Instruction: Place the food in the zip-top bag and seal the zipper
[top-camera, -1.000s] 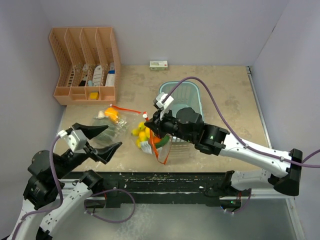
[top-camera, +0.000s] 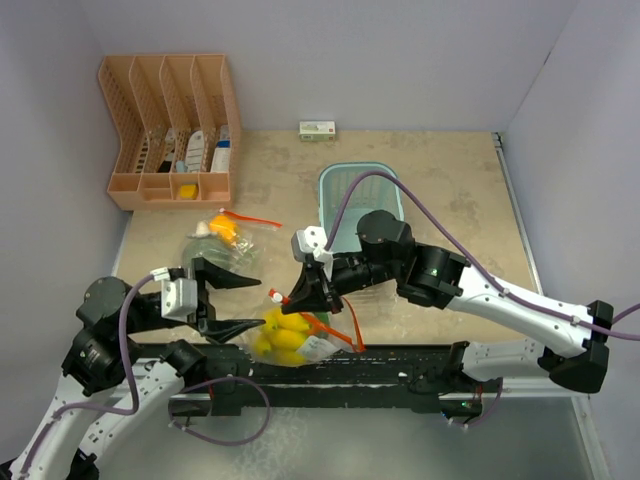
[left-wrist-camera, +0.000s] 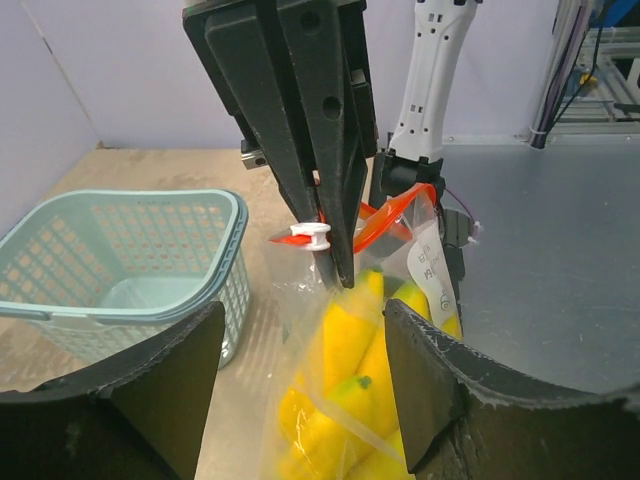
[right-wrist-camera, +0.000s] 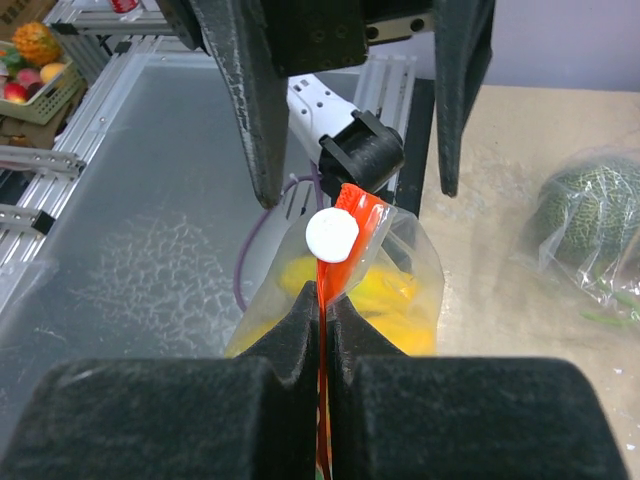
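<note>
A clear zip bag (top-camera: 287, 341) with yellow fruit inside hangs near the table's front edge. Its top band is orange, with a white slider (right-wrist-camera: 332, 235) at one end. My right gripper is shut on the orange band just behind that slider. My left gripper (top-camera: 247, 303) stands part open to the left of the bag, nothing between its fingers. In the right wrist view both left fingers (right-wrist-camera: 262, 150) rise beyond the slider, apart from it. The bananas (left-wrist-camera: 345, 340) show through the plastic in the left wrist view.
Another filled bag with an orange zipper (top-camera: 222, 240) lies on the table behind my left gripper. A pale green basket (top-camera: 331, 200) stands behind my right arm. A peach-coloured rack (top-camera: 150, 190) is at the back left. The table's right side is clear.
My right gripper has carried the bag towards the front edge and slightly left. My left gripper has moved right, closer to the bag, and turned so its fingers point more towards the slider end.
</note>
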